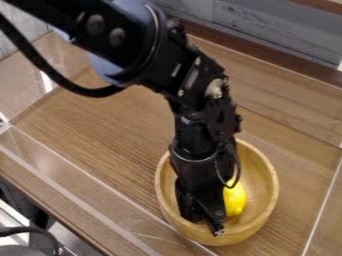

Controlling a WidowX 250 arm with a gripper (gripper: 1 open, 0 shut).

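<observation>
My black gripper (201, 205) reaches down into a wooden bowl (262, 205) at the lower middle. A yellow object (235, 200) lies in the bowl just right of the fingers, partly hidden behind them. The fingertips are dark and crowded together, and the gripper looks shut; whether anything is between them is hard to see.
The wooden tabletop (107, 130) is clear to the left and behind the bowl. A pale wall (254, 30) runs along the back. A dark cable lies at the lower left.
</observation>
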